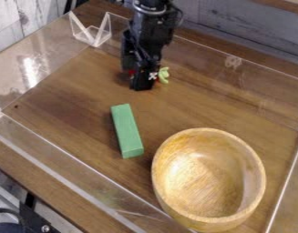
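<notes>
My black gripper (142,75) is down over the red strawberry toy, which is mostly hidden behind the fingers; only its green leaves (163,75) and a little red show. The fingers look to be around or just above the toy, and their grip is not clear from the view. A green block (127,130) lies on the wooden table, nearer the front. A large light wooden bowl (209,149) sits empty at the lower right.
The wooden table (66,109) has free room at the left and right middle. A clear plastic holder (90,29) stands at the back left, and clear edging runs along the table's sides.
</notes>
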